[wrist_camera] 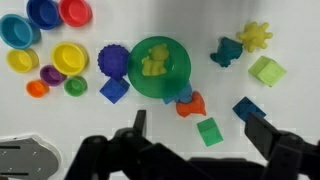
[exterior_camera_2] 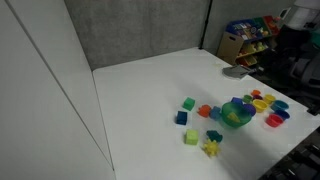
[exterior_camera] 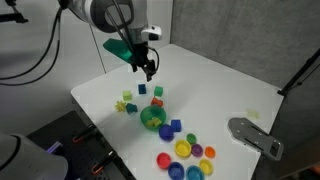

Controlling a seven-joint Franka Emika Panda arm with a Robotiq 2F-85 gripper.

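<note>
My gripper (exterior_camera: 142, 71) hangs well above the table, open, with nothing between its fingers. In the wrist view the gripper spans a green block (wrist_camera: 210, 131) far below it. Close by lies a red figure (wrist_camera: 190, 106), touching or almost touching a blue piece beside the green bowl (wrist_camera: 176, 80). A yellow figure (wrist_camera: 155, 59) sits inside that bowl. On the right are a dark blue block (wrist_camera: 245, 107), a yellow-green cube (wrist_camera: 268, 70), a teal figure (wrist_camera: 226, 52) and a yellow figure (wrist_camera: 254, 36). A purple spiky ball (wrist_camera: 114, 60) and a blue cube (wrist_camera: 115, 90) lie left of the bowl.
Several coloured cups, among them a yellow cup (exterior_camera: 183, 149) and a red cup (exterior_camera: 164, 160), stand near the table's front. A grey metal plate (exterior_camera: 255, 136) lies at the right. The back of the white table (exterior_camera: 215, 85) is clear.
</note>
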